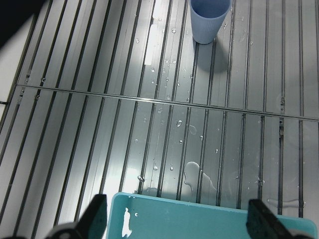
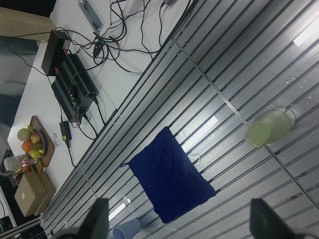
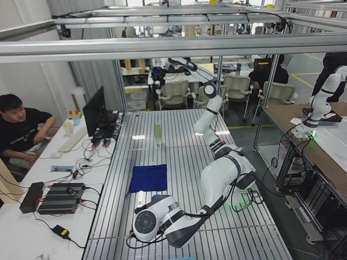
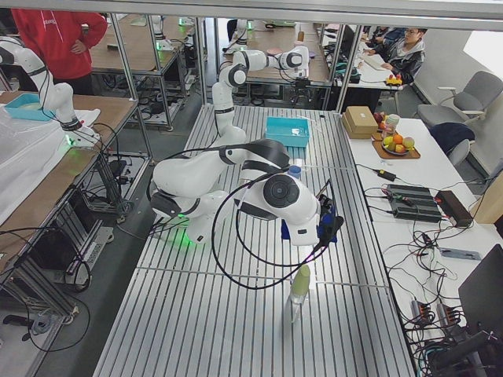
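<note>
A dark blue cloth (image 3: 148,177) lies flat on the slatted metal table, with a blue cup (image 1: 208,17) beside it. A pale green bottle (image 2: 269,127) stands apart from the cloth. A teal bin (image 4: 288,132) sits at one end. In the left wrist view my left gripper hangs over the bin, fingers wide apart with nothing between them. My right gripper is high over the table, also open and empty, facing down toward cloth, cup and bottle.
Water drops wet the slats (image 1: 75,149). A white side desk (image 4: 416,275) holds monitors, power units, cables, a fruit plate and boxes. Metal frame bars cross overhead. Much of the table is clear.
</note>
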